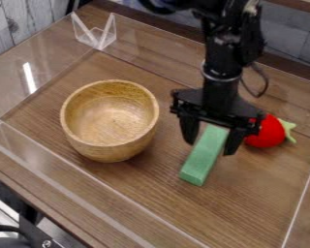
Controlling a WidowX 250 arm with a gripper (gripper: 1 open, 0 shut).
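Note:
My black gripper (220, 125) hangs at the centre right, fingers pointing down over the upper end of a green oblong object (204, 157), which lies on the wooden table (144, 208). The fingers look spread apart; whether they touch the object is unclear. A red pepper-like item (266, 134) with a green top lies just right of the gripper.
A tan bowl (108, 116) sits to the left of the green object. A clear plastic item (101, 33) is at the back left. The front of the table and the far left are clear.

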